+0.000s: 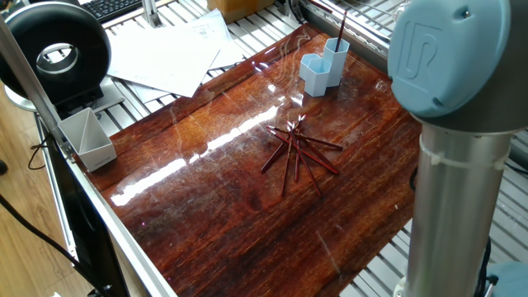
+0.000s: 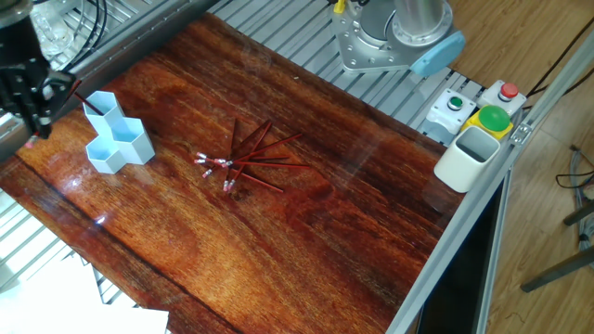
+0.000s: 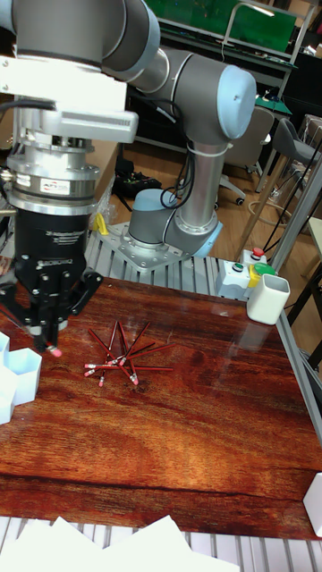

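A pile of crossed dark-red pencils [image 2: 246, 160] lies mid-table, their pale eraser ends bunched together. A light-blue holder of joined hexagonal cups [image 2: 133, 141] stands near the table edge, with one pencil [image 1: 341, 33] leaning upright in its tallest cup. Beside and above that holder, my black gripper [image 3: 47, 335] points downward, its fingers close together around a tilted pencil. The pink eraser [image 3: 55, 352] of this held pencil sticks out under the fingertips; most of its shaft is hidden. In the second exterior view the gripper [image 2: 39, 125] is partly cut off at the left.
A white open container [image 2: 466, 160] stands at the table's corner, near emergency-stop and push buttons [image 2: 495, 118]. Another white box [image 1: 87, 140] sits at the left edge in the first exterior view. White papers [image 1: 169, 54] lie behind the table. Much of the tabletop is bare.
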